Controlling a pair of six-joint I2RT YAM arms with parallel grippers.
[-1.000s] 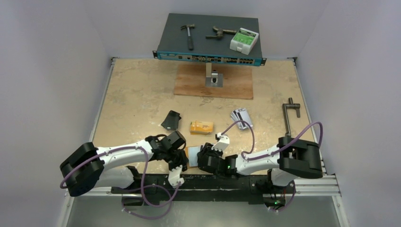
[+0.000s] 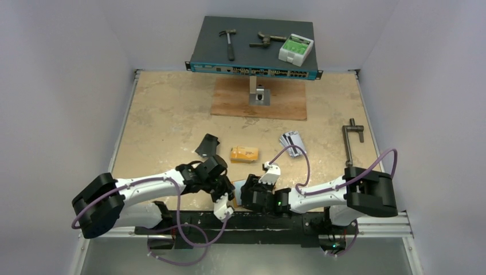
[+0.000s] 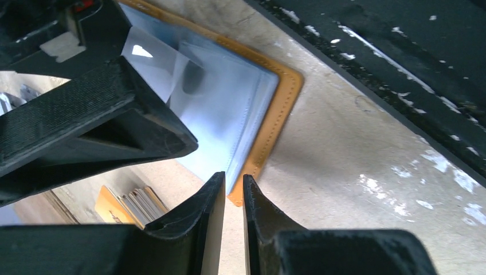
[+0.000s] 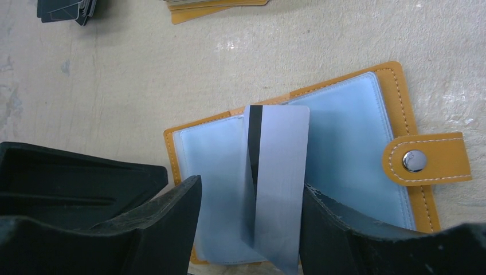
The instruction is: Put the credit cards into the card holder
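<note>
The card holder (image 2: 238,188), tan-edged with pale blue pages, lies open at the table's front, partly covered by both arms in the top view. In the right wrist view a grey card stands up in the middle, a dark strip along it. My right gripper is part open around that raised card; the right finger is close against it, the left finger apart. At the holder's tan edge my left gripper hangs with a narrow empty gap between its fingertips. Card stacks lie farther back: black cards (image 2: 207,146), orange cards (image 2: 244,154) and grey cards (image 2: 293,143).
The holder's snap strap (image 4: 427,160) sticks out to one side. My two grippers are very close together over the holder. A dark beam (image 3: 390,74) runs along the table's front edge. Behind the card stacks the table is mostly clear up to a wooden board (image 2: 229,103).
My left gripper has moved right, toward the card holder and my right gripper. The right arm has shifted slightly right, and the holder's visible edge also lies a little farther right.
</note>
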